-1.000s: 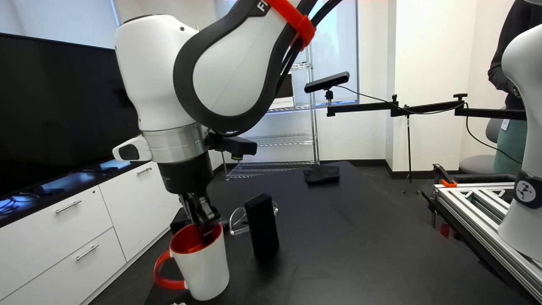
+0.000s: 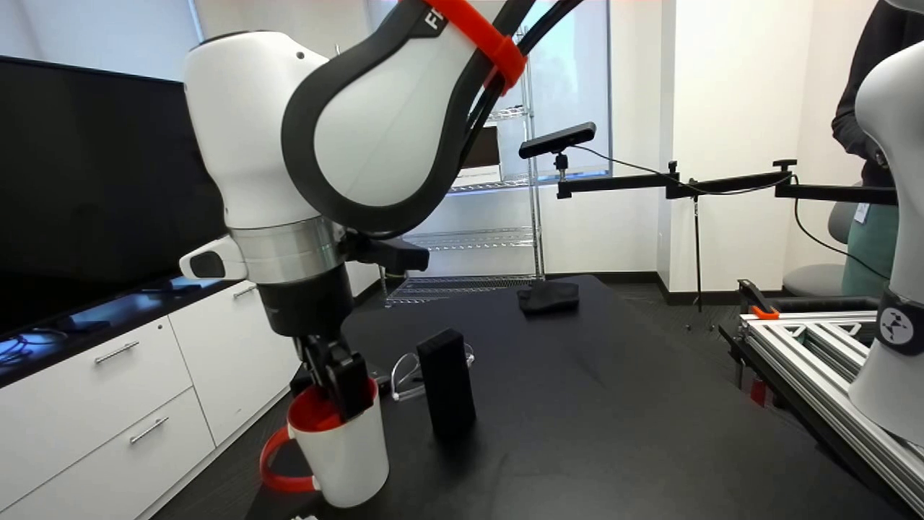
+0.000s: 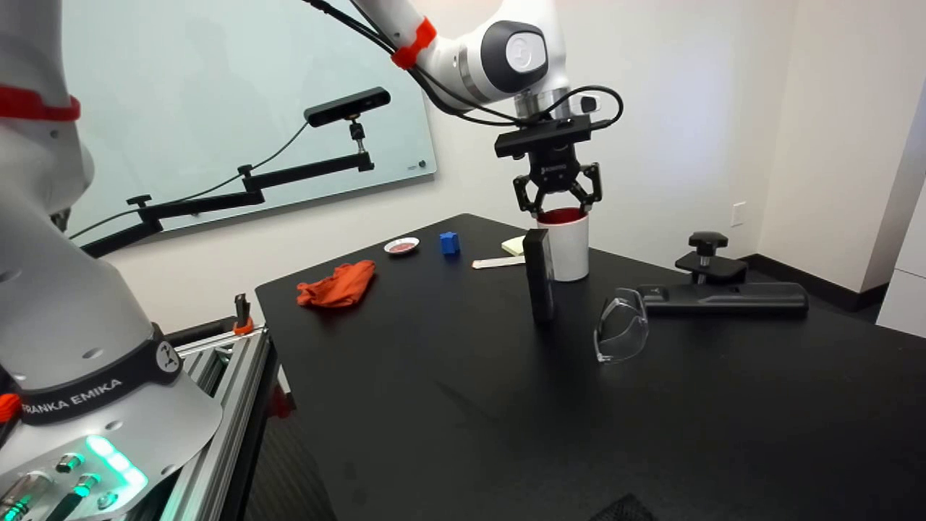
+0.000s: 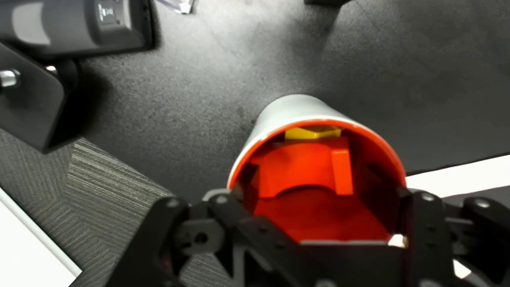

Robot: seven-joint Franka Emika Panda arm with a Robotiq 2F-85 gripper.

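A white mug (image 3: 569,250) with a red inside and a red handle (image 2: 275,464) stands upright near the table's edge. Over its mouth is my gripper (image 3: 561,210), pointing down with its fingers spread; the fingertips are at about the height of the rim on opposite sides. The wrist view looks into the mug, where a red block (image 4: 301,167) and a yellow piece (image 4: 313,133) lie. Nothing shows gripped between the fingers. Whether the fingertips touch the rim, I cannot tell.
Close beside the mug stands an upright black box (image 3: 539,276). Clear glasses (image 3: 622,326) and a black clamp mount (image 3: 725,296) lie nearby. Farther off are an orange cloth (image 3: 336,285), a blue block (image 3: 448,243) and a small dish (image 3: 401,246). The table's middle is free.
In exterior view 1, the arm and gripper have barely shifted, but the fingers have opened at the mug. The mug has moved very slightly left.
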